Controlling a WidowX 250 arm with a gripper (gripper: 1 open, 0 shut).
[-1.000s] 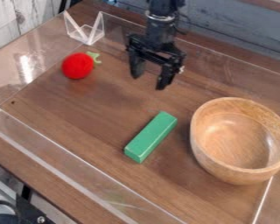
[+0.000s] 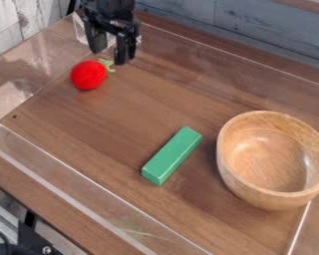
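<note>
My black gripper (image 2: 113,44) is at the top left, open, its fingers pointing down just above and behind a red tomato-like object (image 2: 88,76) with a green stem. A green block (image 2: 171,155) lies diagonally in the lower middle. A round wooden bowl (image 2: 270,160) stands at the right.
A white wire-like holder (image 2: 91,27) is partly hidden behind the gripper at the back left. The wooden table (image 2: 96,139) is bare across the middle and lower left, with blue-grey walls at the back and clear plastic edging along the front.
My gripper has moved left from the back middle toward the red object, now partly covering the white holder. The red object, green block and bowl have stayed in place.
</note>
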